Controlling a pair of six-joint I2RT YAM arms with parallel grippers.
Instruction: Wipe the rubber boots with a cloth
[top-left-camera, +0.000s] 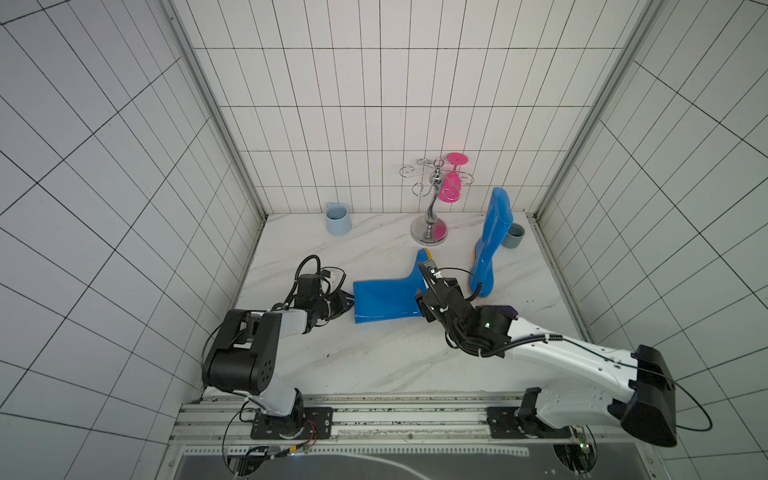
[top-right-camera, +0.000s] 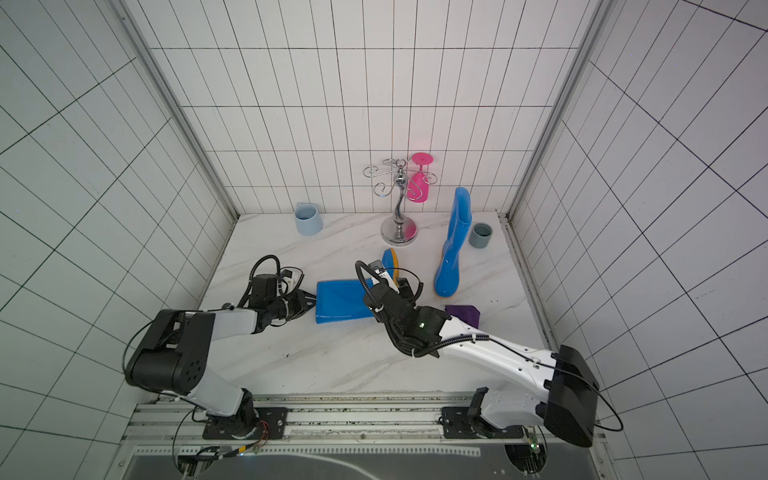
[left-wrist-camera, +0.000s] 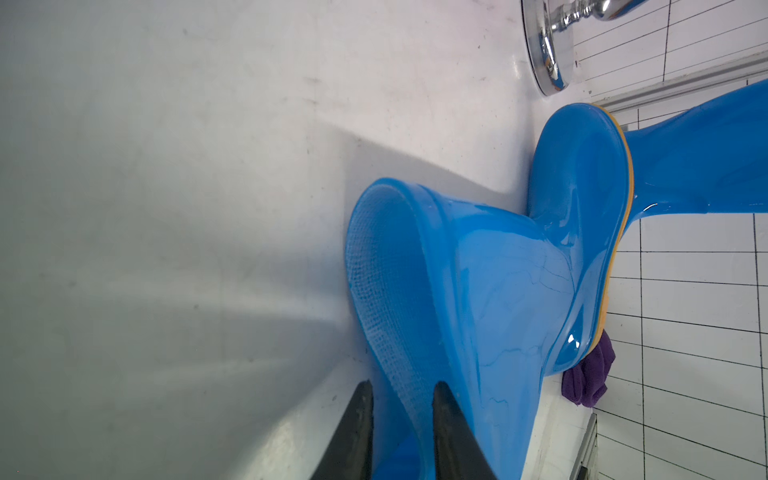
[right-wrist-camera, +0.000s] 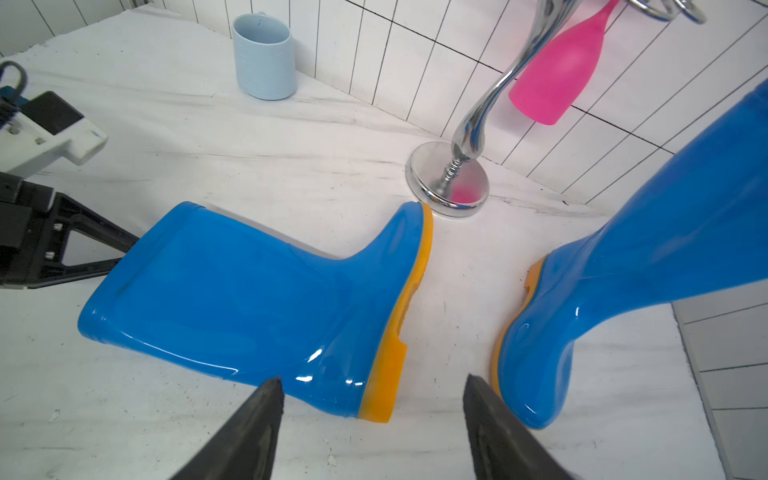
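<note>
One blue rubber boot (right-wrist-camera: 240, 296) with a yellow sole lies on its side mid-table, its shaft opening facing left. The other blue boot (top-right-camera: 453, 248) stands upright on the right. At the lying boot's opening is my left gripper, open, with a stretch of the shaft rim (left-wrist-camera: 428, 320) showing between its fingers. My right gripper hangs near the heel of that boot, fingers apart, nothing between them. The purple cloth (top-right-camera: 462, 315) lies crumpled at the right, partly behind the right arm in both top views.
A chrome stand (top-left-camera: 429, 230) with a pink goblet (top-left-camera: 450, 185) is behind the boots. A light blue mug (top-left-camera: 338, 219) stands at back left, a grey cup (top-right-camera: 480, 234) at back right. The front left of the tabletop is bare.
</note>
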